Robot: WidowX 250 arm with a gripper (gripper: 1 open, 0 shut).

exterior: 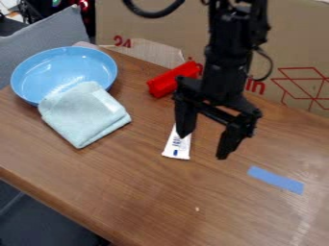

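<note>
My black gripper (207, 132) hangs open over the middle of the wooden table, its left finger over a white tube with blue print (176, 146), whose upper part it hides. I cannot tell whether the fingertips touch the table. A red object (168, 82) lies behind the gripper near the cardboard backdrop.
A blue plate (58, 65) sits at the back left, with a folded pale cloth (84, 114) in front of it. A strip of blue tape (275, 179) lies at the right. The front of the table (180, 202) is clear.
</note>
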